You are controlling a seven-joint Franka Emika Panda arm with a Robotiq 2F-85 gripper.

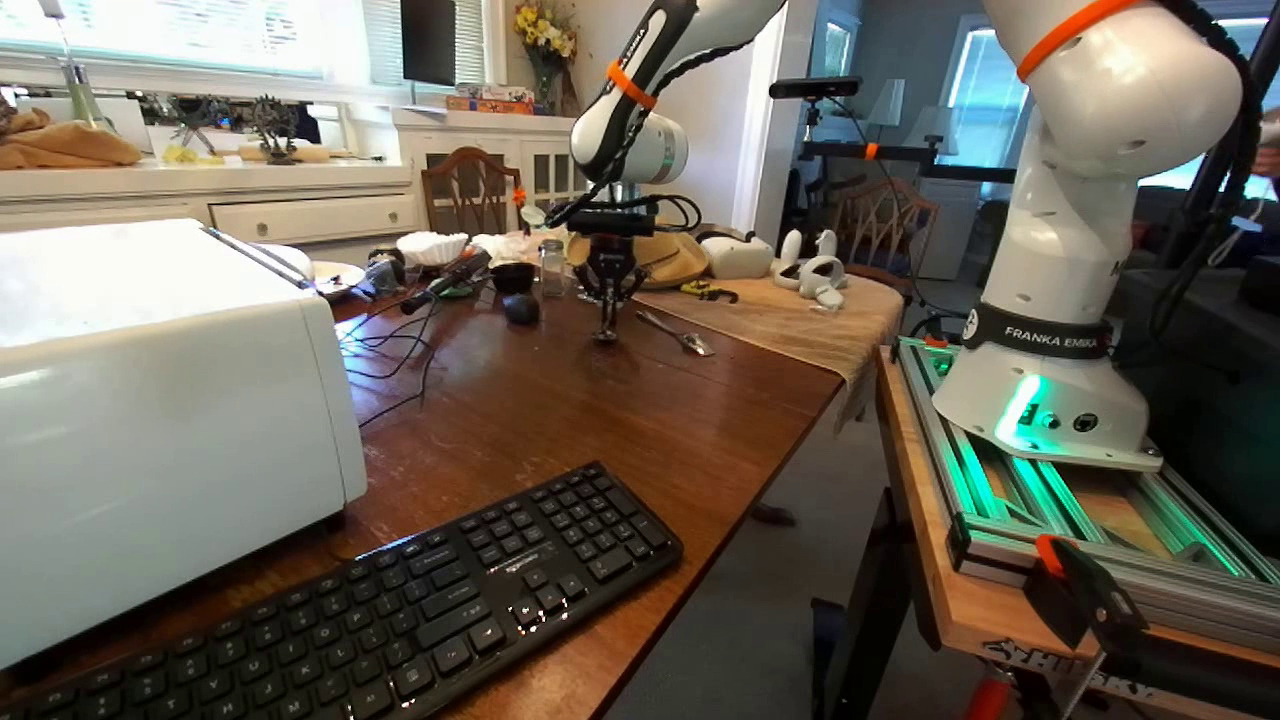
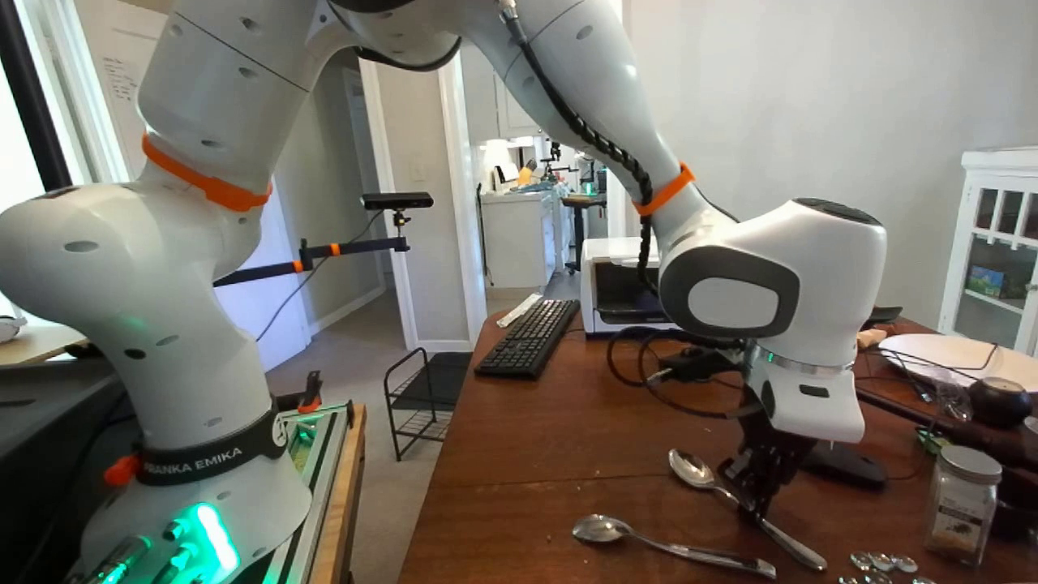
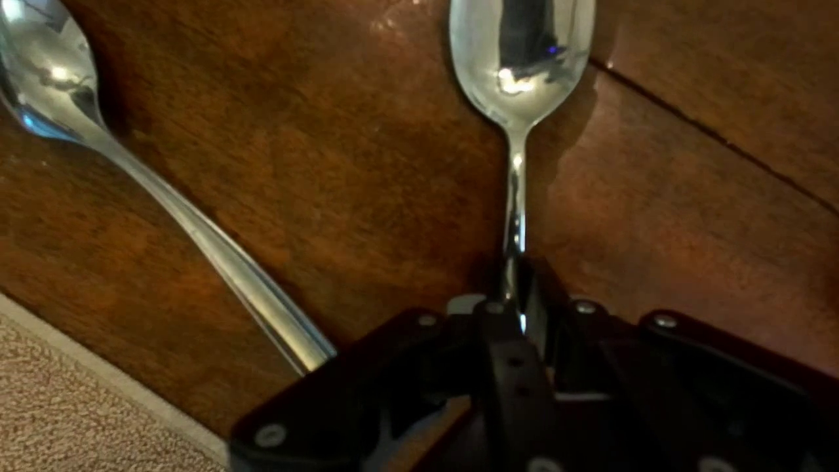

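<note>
My gripper is shut on the handle of a silver spoon [image 3: 516,193], its bowl pointing away from the fingers in the wrist view. In exterior view 2 the same spoon [image 2: 692,470] runs under the gripper [image 2: 754,506], handle end showing on the near side. It is at or very close to the tabletop; a lift cannot be made out. A second silver spoon [image 3: 208,236] lies free on the wood, to the left in the wrist view and in front of the gripper in exterior view 2.
A glass jar [image 2: 963,506] and small glass pieces [image 2: 881,561] are beside the gripper. A black mouse [image 2: 847,464] sits behind it. The keyboard [image 1: 480,588] and white appliance [image 1: 168,408] occupy the other end. Mid-table [image 1: 516,396] is clear.
</note>
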